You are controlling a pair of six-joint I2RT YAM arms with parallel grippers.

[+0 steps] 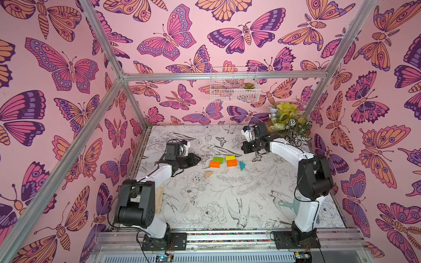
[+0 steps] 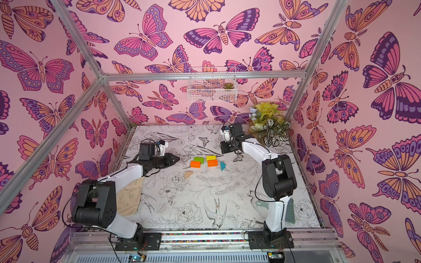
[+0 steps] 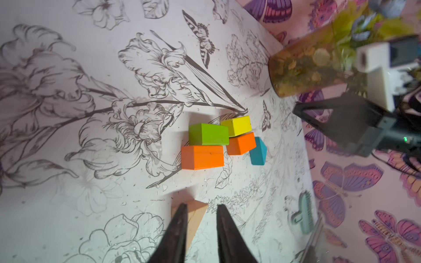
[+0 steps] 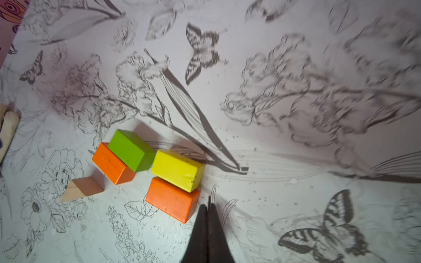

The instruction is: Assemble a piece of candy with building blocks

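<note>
A green block (image 4: 131,149) lies against an orange block (image 4: 113,163), and a yellow block (image 4: 177,169) against a second orange block (image 4: 172,198); the two pairs stand close together. At the right of this group sits a teal triangular block (image 3: 258,152). A tan triangular block (image 3: 193,218) lies apart, nearer the front left. Above and beside the tan block in its wrist view, my left gripper is part open with nothing between its fingers. My right gripper is shut, nothing visible between its fingertips, behind and right of the blocks.
A plant pot (image 3: 302,63) with yellow flowers stands at the back right, close to the right arm. A green brush (image 2: 287,210) lies by the right arm's base. Tan cloth (image 2: 129,197) lies by the left arm. The front middle of the table is clear.
</note>
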